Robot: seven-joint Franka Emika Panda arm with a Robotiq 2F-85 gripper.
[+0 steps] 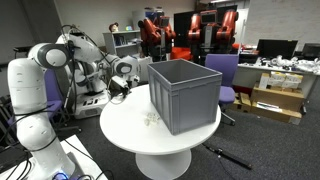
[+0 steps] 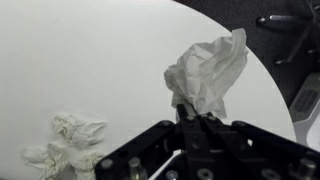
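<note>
A crumpled white tissue (image 2: pixel 208 72) sticks out from the tips of my gripper in the wrist view, its lower end pinched between the shut fingers. In the exterior view my gripper (image 1: pixel 128 82) is over the left back part of the round white table; the tissue there is hard to make out against the white. More crumpled tissues (image 2: pixel 75 130) lie on the tabletop at the lower left of the wrist view. These pale tissues (image 1: pixel 152 118) show near the table's middle in the exterior view.
A tall grey bin (image 1: pixel 193 107) stands on the right side of the white table. The table's left front is bare. Beyond the table are a purple chair (image 1: pixel 222 66) and cardboard boxes (image 1: pixel 276 99).
</note>
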